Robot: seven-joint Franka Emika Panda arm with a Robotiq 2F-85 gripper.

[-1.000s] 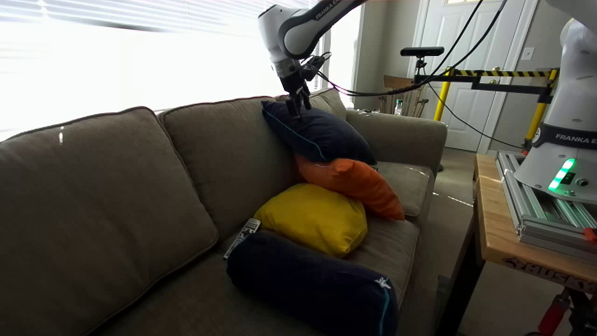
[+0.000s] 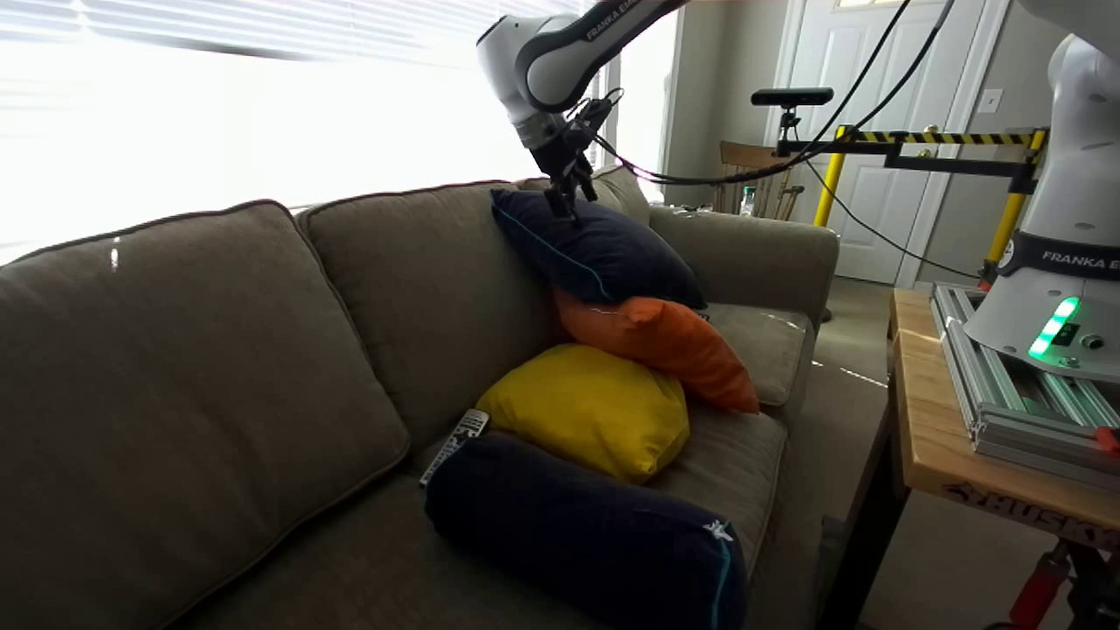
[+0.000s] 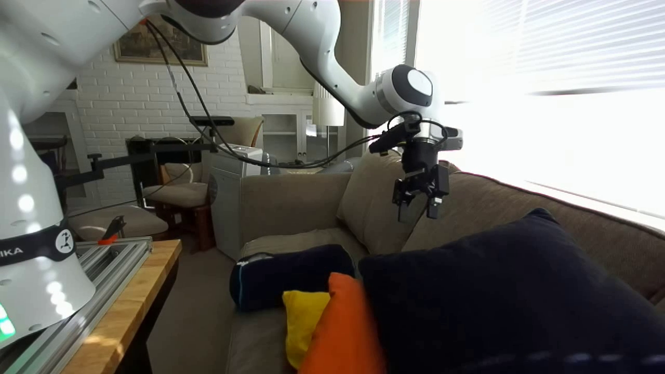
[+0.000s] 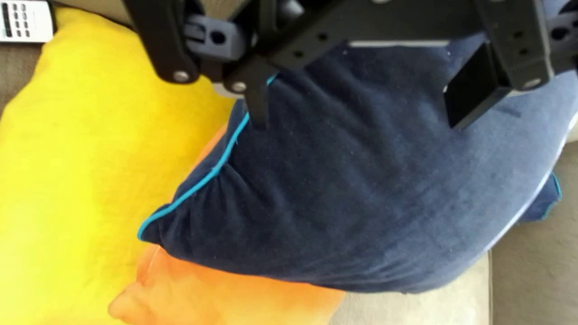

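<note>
My gripper (image 3: 418, 215) is open over the far end of the couch, nothing between its fingers. Below it in the wrist view lies a navy pillow (image 4: 325, 206) with turquoise piping, spanning the space under both fingertips. In exterior view 1 this navy pillow (image 2: 604, 247) leans on the backrest and rests over an orange pillow (image 2: 672, 341). A yellow pillow (image 2: 588, 409) lies beside the orange one. In front of that is a navy bolster (image 2: 588, 535). A white remote (image 2: 454, 448) sits between the bolster and the backrest. Whether my fingertips touch the pillow I cannot tell.
The couch backrest (image 2: 420, 283) runs along the window, close to my gripper. A wooden table (image 2: 913, 420) carries the robot base. A cable (image 3: 299, 165) hangs beside the arm. The left couch seat (image 2: 304, 567) is bare.
My gripper has shifted slightly and tilted, so its fingers show at a different angle. The pillows, bolster and remote have stayed in place.
</note>
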